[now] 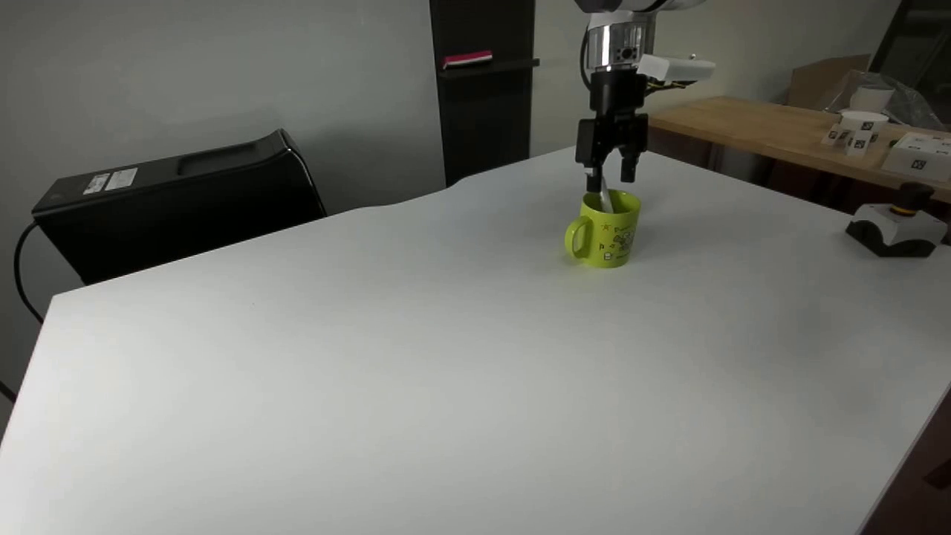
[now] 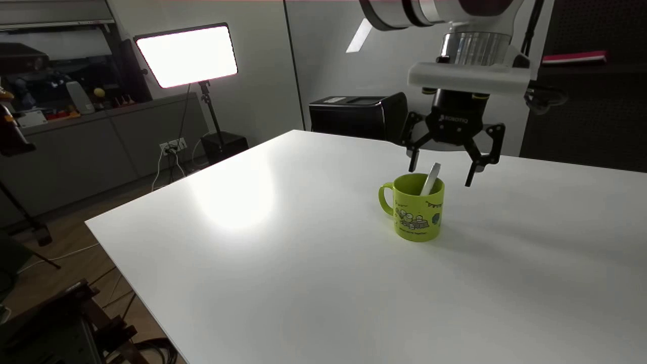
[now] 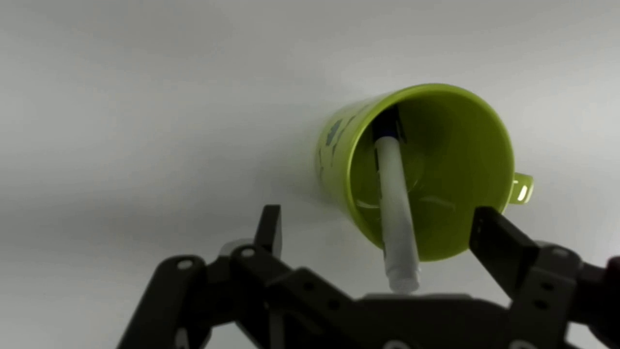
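Note:
A yellow-green mug (image 2: 417, 221) with printed drawings stands upright on the white table, its handle (image 1: 577, 239) toward the left in both exterior views. Inside it leans a white marker (image 3: 396, 209), its dark end down in the mug and its pale end sticking out over the rim. Above the mug, my gripper (image 2: 441, 176) is open, its fingers wide apart and nothing held. In the wrist view the marker's upper end lies between the two fingertips, touching neither as far as shows.
The white table (image 1: 401, 374) is otherwise largely bare. A grey and black block with a dark knob (image 1: 896, 223) sits at its right edge. Beyond the table are a black appliance (image 1: 178, 200), a wooden bench (image 1: 740, 125) and a bright lamp panel (image 2: 188, 54).

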